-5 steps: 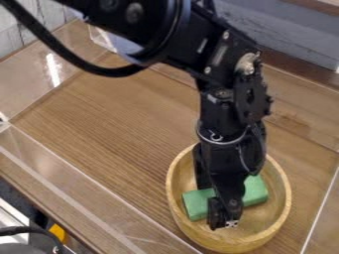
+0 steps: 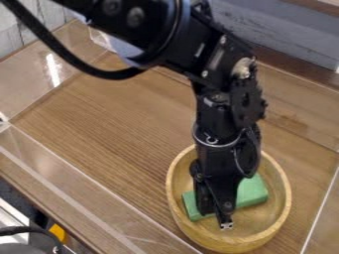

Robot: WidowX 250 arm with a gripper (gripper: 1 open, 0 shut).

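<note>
A round yellow wooden bowl (image 2: pixel 255 230) sits at the lower right with a green block (image 2: pixel 257 190) lying in it. My black gripper (image 2: pixel 213 202) reaches down from above into the bowl, its fingertips over the block. The gripper hides the middle of the block, and I cannot tell whether the fingers are closed on it.
The wooden table (image 2: pixel 103 129) is clear to the left and behind the bowl. Transparent edging runs along its sides. A black cable and a small yellow object (image 2: pixel 57 231) are at the lower left, and a pale wall (image 2: pixel 279 35) stands at the back.
My gripper has shifted slightly left and its fingers appear a little nearer each other over the green block. The bowl has hardly moved.
</note>
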